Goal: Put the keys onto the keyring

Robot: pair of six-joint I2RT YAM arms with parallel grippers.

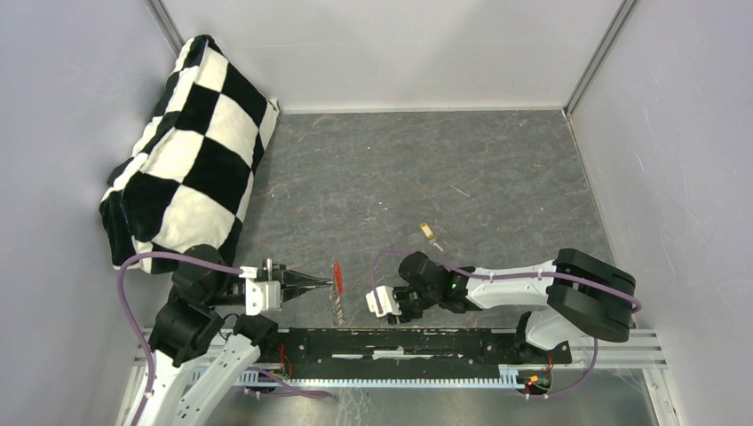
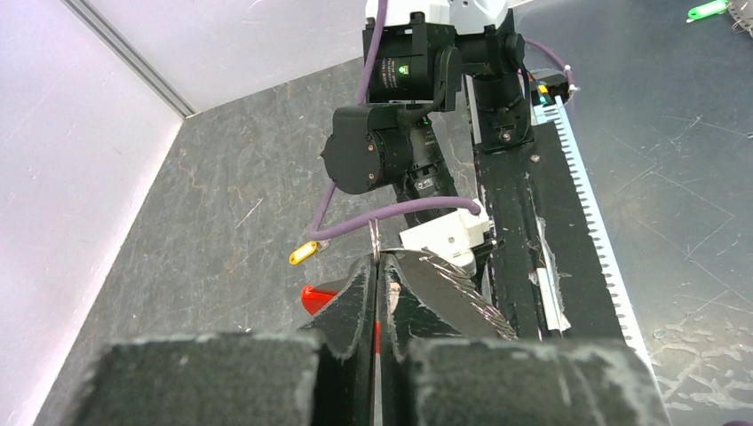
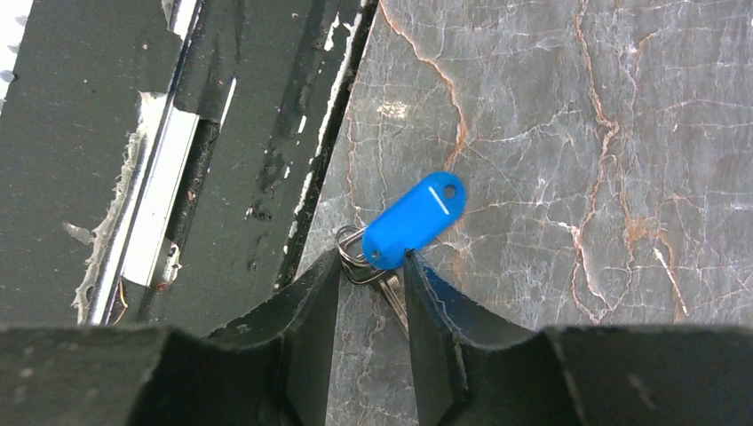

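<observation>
My left gripper is shut on a twisted wire keyring (image 2: 462, 288), seen edge-on at the fingertips. A red tag (image 1: 337, 277) hangs with it, and in the top view the wire (image 1: 337, 309) reaches toward the front edge. My right gripper is part open, low over a key with a blue tag (image 3: 415, 220) on the grey tabletop. The tag's small ring (image 3: 351, 247) and the metal key (image 3: 393, 297) show between and just beyond its fingers, not visibly clamped. From above, the right arm hides the blue tag.
A key with a yellow tag (image 1: 426, 231) lies behind the right gripper. A green tag (image 2: 708, 11) shows at the corner of the left wrist view. A checkered cushion (image 1: 195, 142) leans at the left. The back of the tabletop (image 1: 391, 164) is mostly clear.
</observation>
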